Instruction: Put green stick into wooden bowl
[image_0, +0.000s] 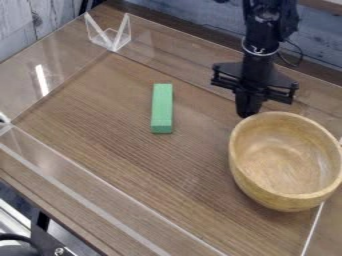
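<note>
The green stick (162, 108) lies flat on the wooden table, left of centre and running away from the camera. At the right stands the wooden bowl (283, 162), upright and with no object showing inside. My black gripper (250, 104) is just behind the bowl's upper left rim, its fingertips close to that rim; whether they touch it cannot be told. The gripper is to the right of the stick and well apart from it. Its fingers are small and dark here, so their spacing is unclear.
A clear plastic stand (110, 34) is at the back left. Bare table (120, 165) spreads across the front and left. Dark cables and a round black part (20, 245) sit at the lower left corner, off the table.
</note>
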